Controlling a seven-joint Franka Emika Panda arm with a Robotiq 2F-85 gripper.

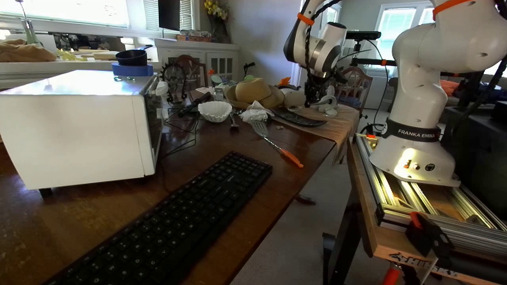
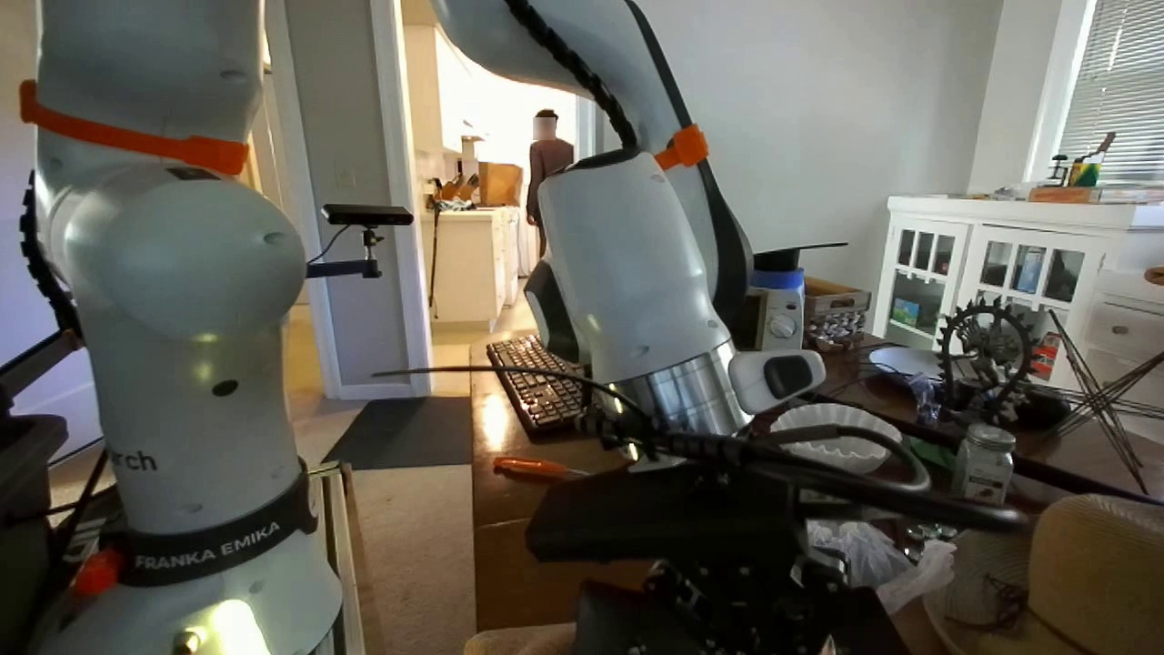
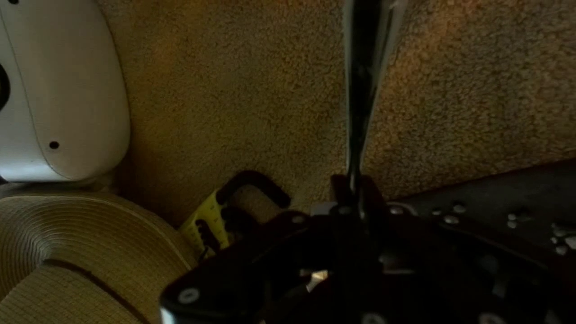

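In the wrist view my gripper is shut on a narrow dark object (image 3: 362, 65) with shiny edges. It runs from the fingertips to the top of the picture, and its far end is out of frame. What it is, I cannot tell. Beyond lies a tan fleecy cloth (image 3: 232, 92). Exterior view 1 has my gripper (image 1: 309, 100) pointing down over the cloth-covered far end of the table, right of the straw hat (image 1: 254, 91). The fingertips are hidden in exterior view 2 behind the dark wrist hardware.
Around the gripper lie a white rounded device (image 3: 65, 92), a yellow-and-black tool (image 3: 210, 218) and a long dark curved piece (image 1: 299, 117). A white scalloped bowl (image 1: 214, 111), a fork with an orange handle (image 1: 290, 157) and a keyboard (image 1: 190, 213) are on the wooden table.
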